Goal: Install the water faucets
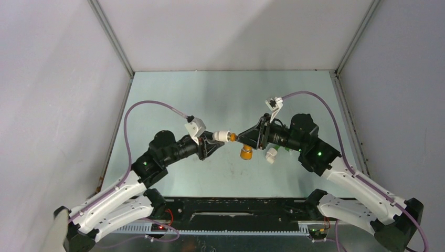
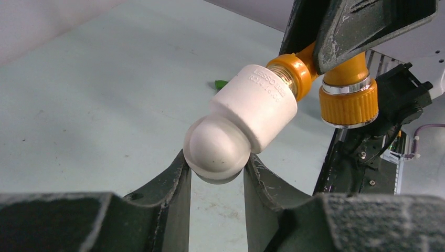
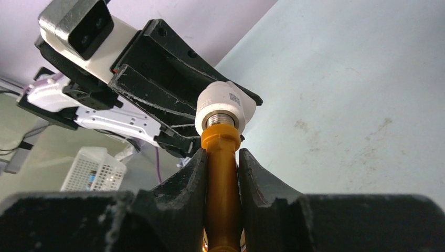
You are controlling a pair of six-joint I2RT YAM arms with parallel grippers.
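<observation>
A white PVC fitting (image 2: 252,105) is pinched at its rounded end by my left gripper; its other end meets the threaded end of the orange faucet body (image 3: 223,184). My right gripper is shut on that orange body. In the top view the joined parts (image 1: 225,136) lie horizontally between both grippers, with the faucet's knurled orange end (image 2: 349,105) hanging downward.
A white fitting (image 1: 271,155) with a green part lies on the pale board (image 1: 210,94) below the right arm. The board's back half is clear; walls stand at the back and sides, and a dark rail runs along the front.
</observation>
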